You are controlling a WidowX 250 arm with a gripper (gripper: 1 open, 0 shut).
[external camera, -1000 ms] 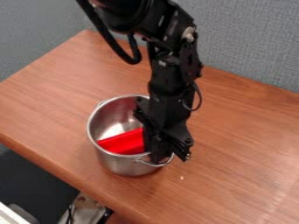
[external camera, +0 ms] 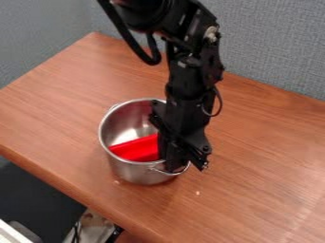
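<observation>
A stainless steel pot with wire handles sits on the wooden table, left of centre in the camera view. A red object lies inside it. My black gripper reaches down at the right side of the pot, its tip over or inside the rim beside the red object. The arm hides that part of the pot and the end of the red object, and I cannot tell whether the fingers are open or shut.
The wooden tabletop is clear to the right and behind the pot. A grey wall stands at the back. The table's left edge drops to a dark area at lower left.
The arm has shifted slightly up in the view over the last second, and the pot sits a little higher and further right than before.
</observation>
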